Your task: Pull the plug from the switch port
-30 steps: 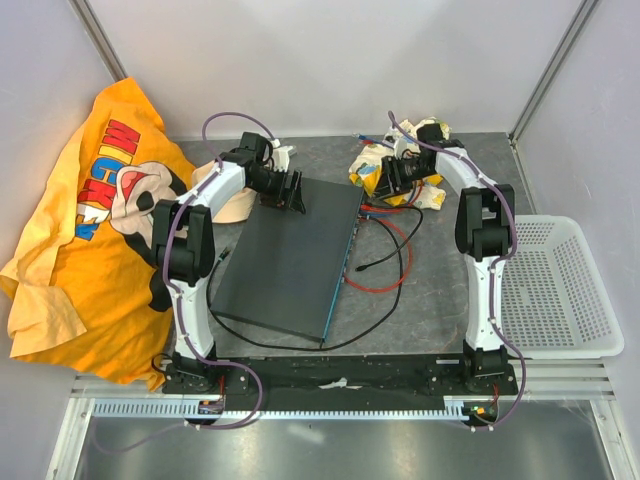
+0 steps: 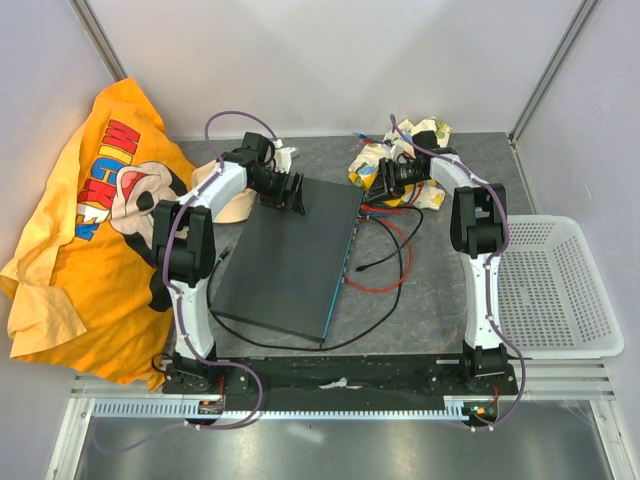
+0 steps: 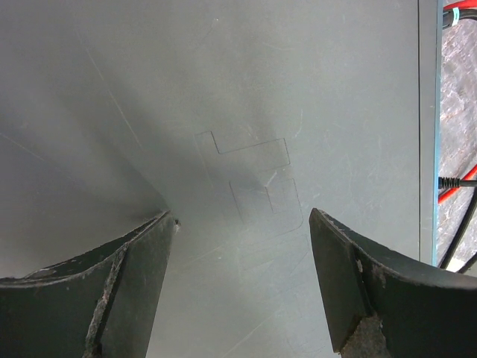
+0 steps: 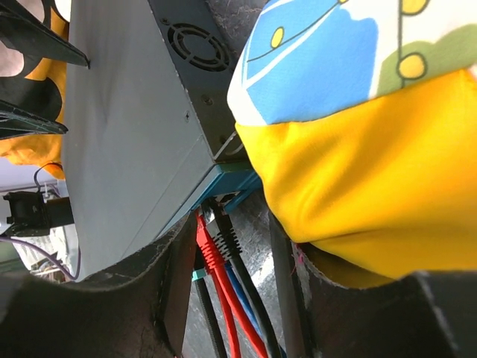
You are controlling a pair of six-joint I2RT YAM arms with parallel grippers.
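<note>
The dark flat switch [image 2: 285, 260] lies in the middle, cables plugged along its right edge. In the right wrist view several plugs sit in ports at its corner, among them a black plug [image 4: 220, 224] and a red one [image 4: 212, 253]. My right gripper stands open around these cables, close to the ports. My left gripper is open over the switch's top, nothing between its fingers; a black plug [image 3: 449, 183] shows at the edge beside it.
A yellow printed cloth [image 4: 365, 171] crowds the right gripper. An orange cloth [image 2: 90, 280] covers the left side; a white basket [image 2: 560, 290] stands at the right. Cables loop across the bare floor between switch and basket.
My right gripper and arm have shifted slightly left toward the switch's corner since a second ago. The left arm has hardly changed.
</note>
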